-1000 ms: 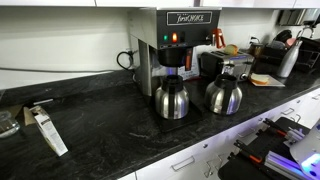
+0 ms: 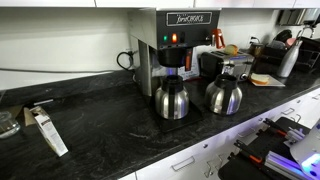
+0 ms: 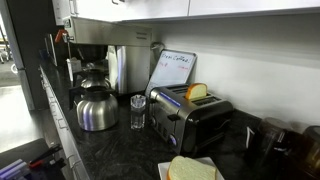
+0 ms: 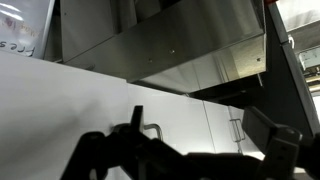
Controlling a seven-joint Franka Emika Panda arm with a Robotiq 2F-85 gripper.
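Note:
In the wrist view my gripper stands open, its two black fingers far apart at the bottom with nothing between them. White cabinet fronts (image 4: 60,120) and shiny metal surfaces fill the view behind it. A steel coffee maker (image 2: 180,22) stands on the counter with one steel carafe (image 2: 172,101) under it. A second carafe (image 2: 223,97) stands to its right, apart from my gripper. Further along is a toaster (image 3: 190,122) with a bread slice (image 3: 197,91) in its slot. Another slice (image 3: 190,169) lies on a white plate (image 3: 215,165).
A clear glass (image 3: 138,111) stands between carafe and toaster. A small whiteboard (image 3: 172,68) leans at the back wall. At the counter's left end lies a white box (image 2: 49,132); between it and the coffee maker the dark counter (image 2: 100,125) is clear. Cabinets hang overhead.

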